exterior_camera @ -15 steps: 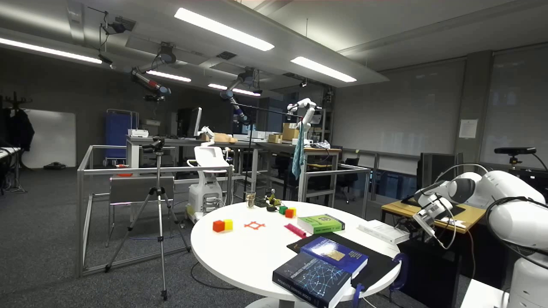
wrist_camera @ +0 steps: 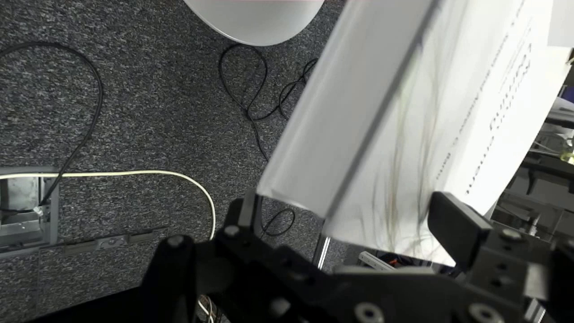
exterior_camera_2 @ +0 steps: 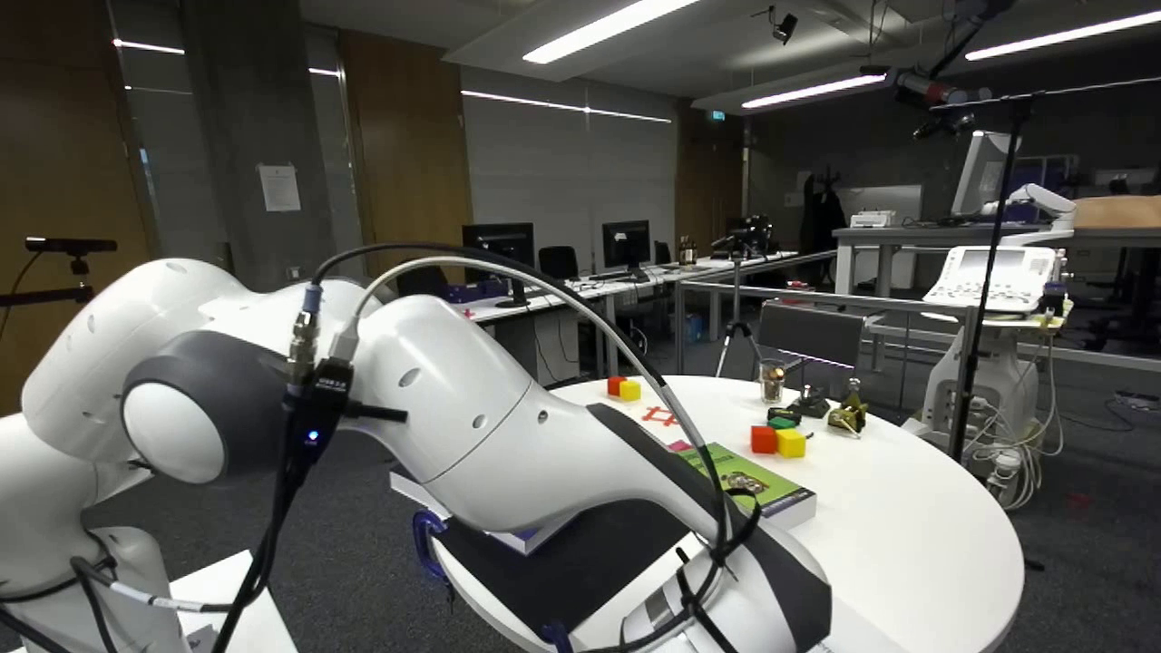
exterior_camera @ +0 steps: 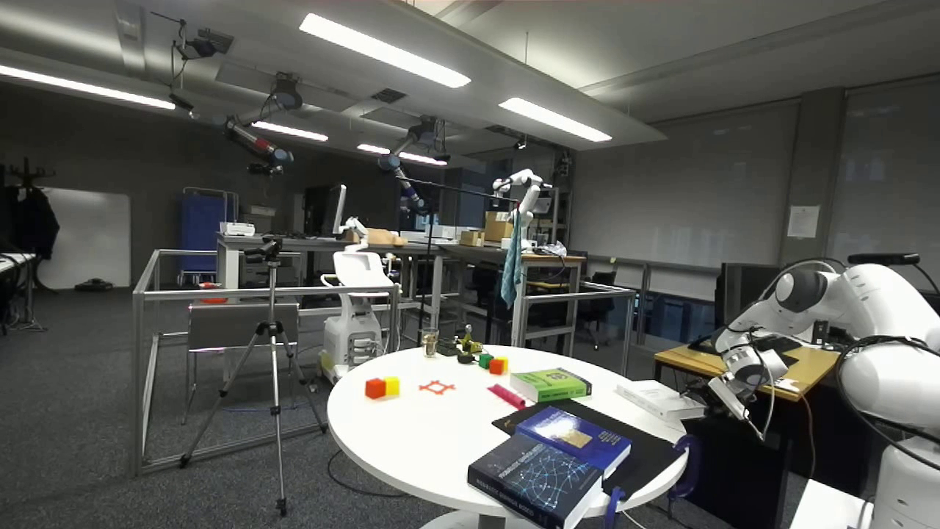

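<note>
A thick white book [exterior_camera: 661, 400] lies at the right edge of the round white table, its near end close to my gripper [exterior_camera: 701, 389]. In the wrist view, the gripper has its fingers well apart, with the end of the white book [wrist_camera: 387, 145] between them. One book corner is at the left fingertip [wrist_camera: 248, 210]; the right finger [wrist_camera: 454, 229] overlaps the printed cover. Whether both fingers press on it cannot be told. In exterior view 2 the hand is out of sight, and the arm [exterior_camera_2: 446, 403] hides most of this book.
On the table [exterior_camera: 423, 441] lie a blue book [exterior_camera: 577, 435], a dark book [exterior_camera: 535, 480], a green book [exterior_camera: 551, 384], a black mat [exterior_camera: 648, 454], and red-and-yellow blocks [exterior_camera: 381, 387]. A wooden desk [exterior_camera: 806, 375] stands behind the hand. The table's left front is clear.
The arm's elbow has risen and drawn back slightly from the table. My hand has moved slightly right and down, and the white book has shifted a little to the right.
</note>
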